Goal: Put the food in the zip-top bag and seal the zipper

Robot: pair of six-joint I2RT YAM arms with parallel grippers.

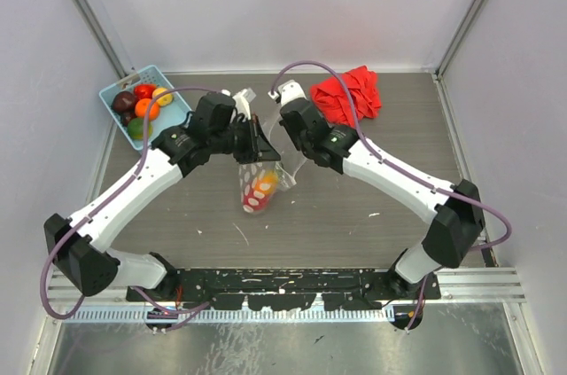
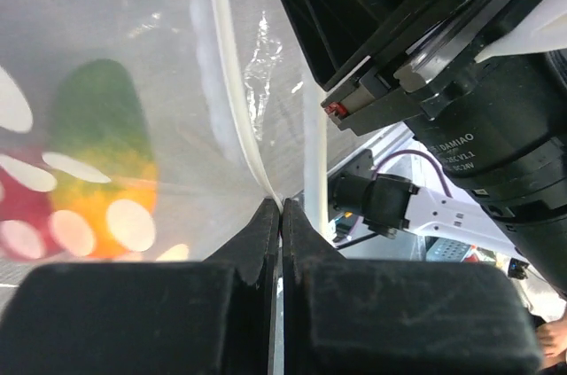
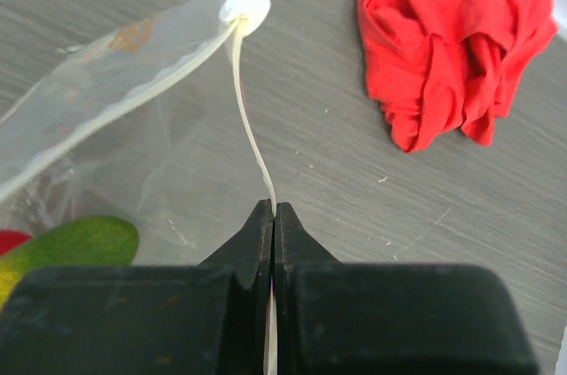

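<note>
A clear zip top bag [image 1: 245,173] with white dots hangs between my two grippers, food in its lower part. In the left wrist view, a green and orange piece of food [image 2: 97,122] and a red one [image 2: 22,193] show through the plastic. My left gripper is shut on the bag's thin edge. On the other side, my right gripper is shut on a strip of the bag's rim, which runs up to a white zipper slider [image 3: 245,8]. Between the grippers the bag's mouth looks spread apart.
A light blue basket [image 1: 180,109] of fruit and vegetables stands at the back left. Crumpled red cloth [image 1: 347,96] lies at the back right. The front of the grey table [image 1: 310,229] is clear except for small scraps.
</note>
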